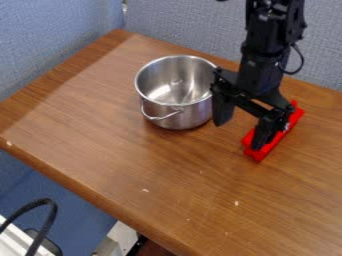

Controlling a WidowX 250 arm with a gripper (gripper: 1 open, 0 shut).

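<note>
My black gripper [247,117] hangs over the right side of the table, its fingers open and spread above and across a red object [289,128] that lies lengthwise on the wood. The gripper hides much of the red object. A steel pot [168,81] with a wire handle stands just left of the gripper, close to it.
The wooden table [94,130] is bare on the left and in the front. A wall stands behind it. At the bottom left, off the table's edge, are a black cable [48,215] and a white item [14,243].
</note>
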